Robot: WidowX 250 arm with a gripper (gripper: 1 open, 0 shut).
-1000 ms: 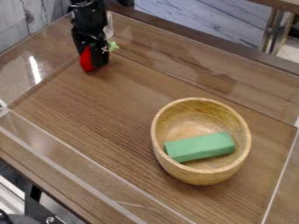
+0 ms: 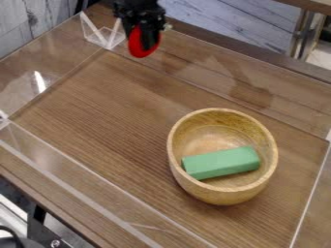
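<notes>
My gripper [image 2: 139, 29] is at the top of the view, a dark shape shut on a red object [image 2: 143, 41], which hangs above the back of the wooden table. A wooden bowl [image 2: 187, 131] at the lower right holds a green block [image 2: 220, 163].
The middle and front left of the table [image 2: 91, 131] are clear, but a clear, white-edged object stands at the back left. A wall runs along the upper left, and a shelf-like wooden edge is at the top right. A dark object sits at the bottom left corner.
My gripper has moved right and up in the view, carrying the red object away from its earlier place at the left.
</notes>
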